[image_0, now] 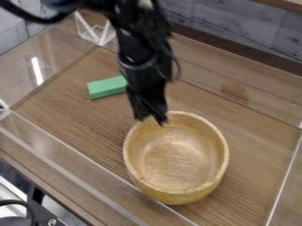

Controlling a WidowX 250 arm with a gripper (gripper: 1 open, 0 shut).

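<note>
My gripper (150, 109) hangs in the upper middle, dark and somewhat blurred, just behind the rim of a round yellowish bowl (176, 179) in the lower middle. Its fingers look close together; nothing shows held between them. The bowl is empty. A green block (108, 86) lies on the wooden surface left of the gripper, partly beside the arm.
The wooden table (73, 131) is clear on the left and right of the bowl. A wall edge runs along the top right, and a dark cable or object shows at the bottom left corner.
</note>
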